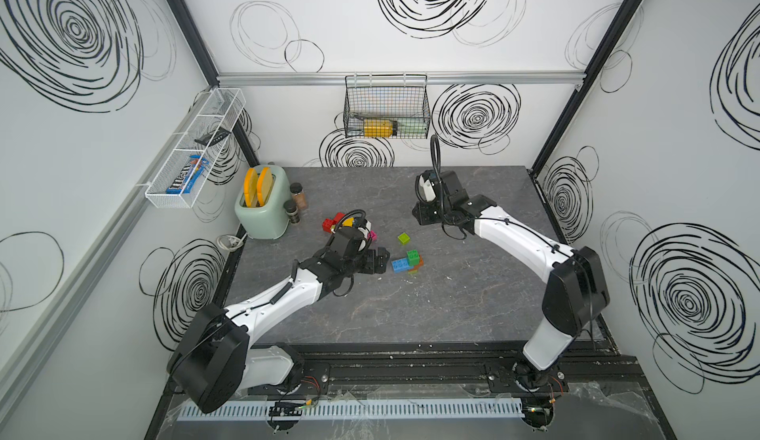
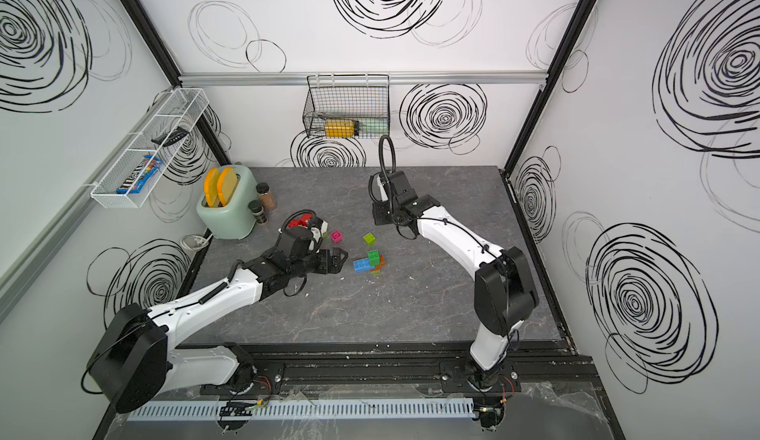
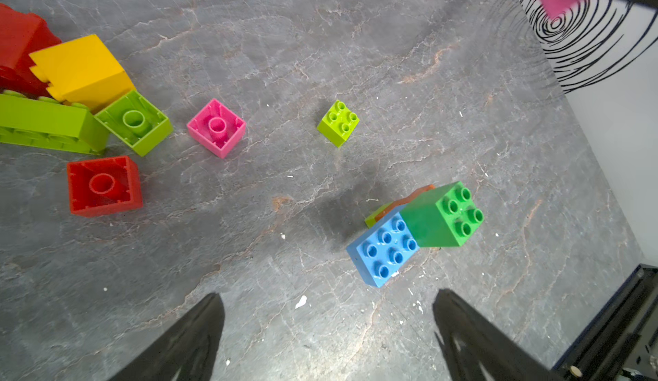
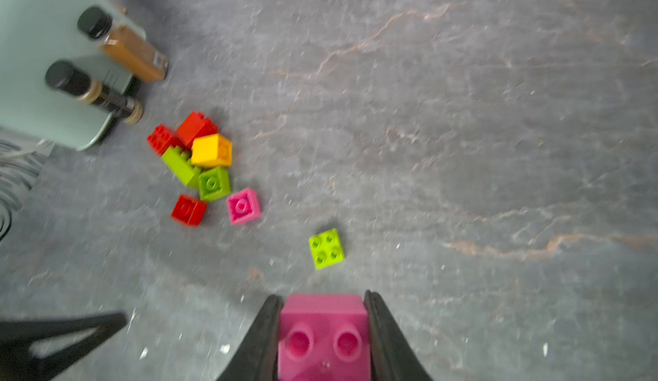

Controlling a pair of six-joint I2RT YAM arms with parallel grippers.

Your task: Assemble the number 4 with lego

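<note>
Near the middle of the table stands a joined lego build: a blue brick (image 3: 384, 247), a taller green brick (image 3: 442, 216) at its end and an orange piece (image 3: 411, 197) behind, with some lime showing under it. My left gripper is open to the left of this build, nothing between its fingers. Over the far part of the table, clear of the surface, my right gripper is shut on a magenta brick (image 4: 323, 346), its studs facing the camera. A lime brick (image 3: 338, 123) sits alone, studs up, behind the build.
Loose bricks lie to the left: a pink brick (image 3: 216, 128), a red brick (image 3: 105, 185), a lime brick (image 3: 134, 121), a yellow brick (image 3: 82, 71) and others. Beyond them are two spice jars (image 4: 130, 48) and a toaster (image 1: 263, 212). The table's right side is clear.
</note>
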